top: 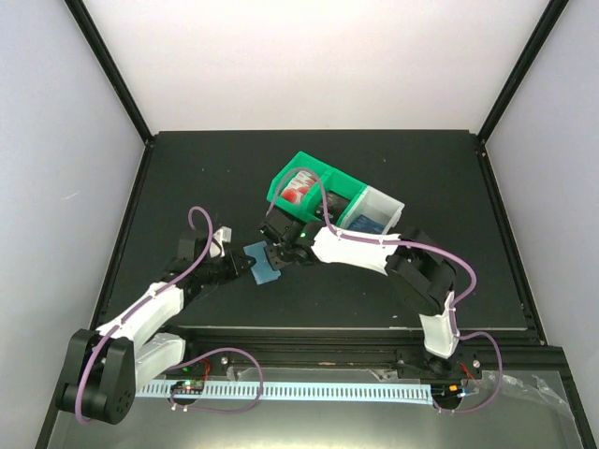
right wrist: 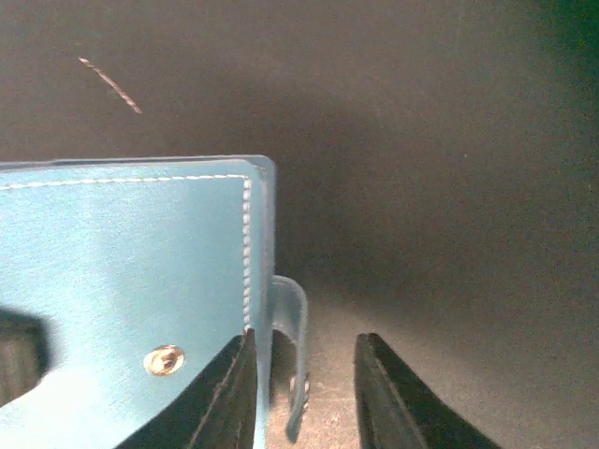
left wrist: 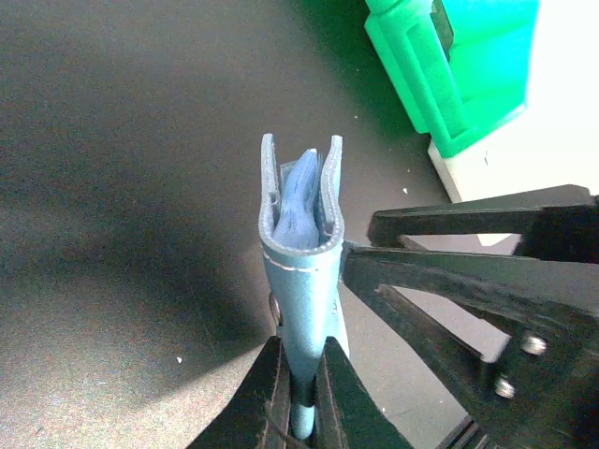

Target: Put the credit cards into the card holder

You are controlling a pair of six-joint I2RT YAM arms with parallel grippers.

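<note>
The light blue card holder (top: 262, 262) stands on edge above the dark table, with my left gripper (top: 249, 266) shut on it. In the left wrist view the holder (left wrist: 304, 281) shows edge-on, its top spread around a translucent blue inner sleeve (left wrist: 299, 208). My right gripper (top: 273, 258) is at the holder's other side, its black fingers (left wrist: 440, 271) close against it. Part open, the right gripper has the holder's side edge and small strap (right wrist: 292, 313) between its tips; no card shows there. A metal snap (right wrist: 164, 360) sits on the holder's face.
Behind the right gripper stands a green bin (top: 354, 181) holding red-and-white cards (top: 299, 186) and dark cards (top: 335, 205). Joined to it is a white bin (top: 389, 208) with blue cards (top: 365, 225). The table's left and far parts are clear.
</note>
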